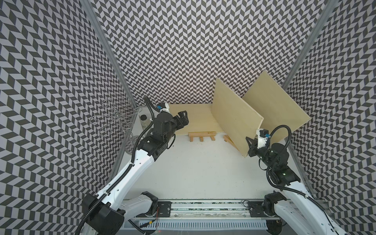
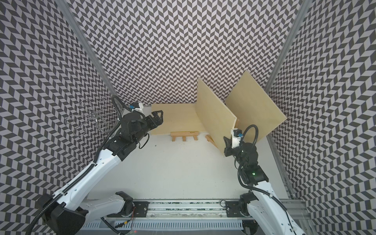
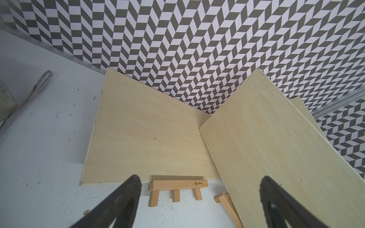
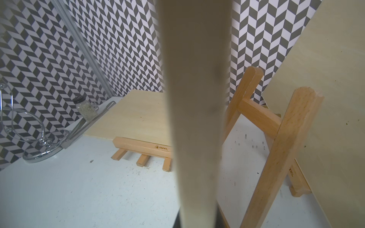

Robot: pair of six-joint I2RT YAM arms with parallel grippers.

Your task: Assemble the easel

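My right gripper [image 2: 229, 145] is shut on the near edge of a tall pale board [image 1: 237, 117]. That board's edge [image 4: 197, 114] fills the middle of the right wrist view and hides the fingertips. Wooden easel legs [image 4: 289, 148] with a crossbar stand just right of it. At the back, another pale board [image 3: 148, 136] leans back above a wooden ledge [image 3: 178, 185] with short feet. A third board [image 1: 274, 105] leans at the right, its own ledge [image 4: 300, 180] below it. My left gripper [image 1: 183, 118] hangs open and empty in front of the back board's left part.
A glass jar [image 4: 86, 109], a metal utensil [image 3: 32, 95] and a wire stand [image 1: 115, 115] occupy the left side. The white table [image 1: 195, 168] is clear across its front and middle. Patterned walls enclose the back and sides.
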